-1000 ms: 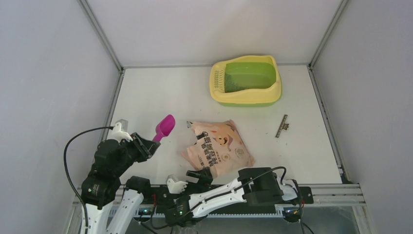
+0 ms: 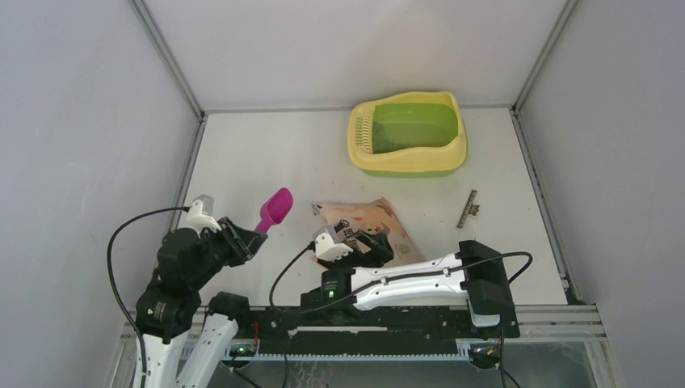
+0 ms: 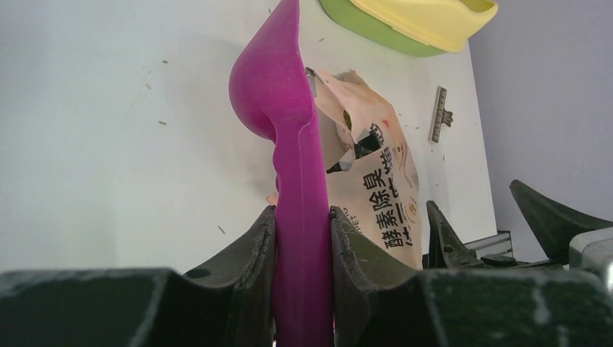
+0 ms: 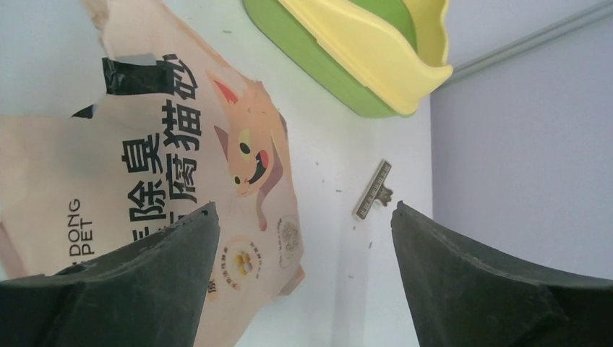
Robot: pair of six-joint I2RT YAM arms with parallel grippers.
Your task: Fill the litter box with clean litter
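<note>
The magenta scoop (image 2: 276,207) is held by its handle, with my left gripper shut on it; its bowl points away from the gripper. A pink litter bag (image 2: 392,230) with dark lettering lies on the table, partly covered by the right arm. Its mouth (image 3: 340,137) gapes on the left side in the left wrist view. Over the bag, my right gripper stands open, its fingers apart and empty. The yellow-rimmed green litter box (image 2: 452,150) rests at the back, a thin scatter of green bits on its floor.
A small metal clip (image 2: 467,208) lies on the right of the table (image 2: 509,242). Small dark crumbs dot the surface. The left part of the table is clear beyond the scoop.
The right gripper has moved away from the front edge and rightward over the bag. The left arm looks still.
</note>
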